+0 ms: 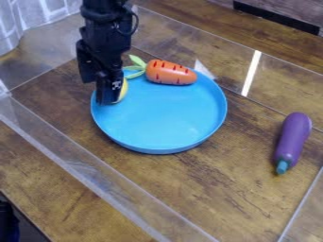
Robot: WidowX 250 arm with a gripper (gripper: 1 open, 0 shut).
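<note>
A black robot gripper [109, 77] hangs over the left rim of a blue plate [164, 118], its fingers open and coming down around a yellow object [120, 90], which is largely hidden behind them. An orange toy carrot [171, 73] with green leaves lies on the back of the plate, right of the gripper. A purple toy eggplant [292, 140] lies on the wooden table at the right, apart from the plate.
Clear plastic walls or strips run along the left side and across the lower left. The wooden table is bare in front of the plate and between plate and eggplant. A dark edge lies at the top right.
</note>
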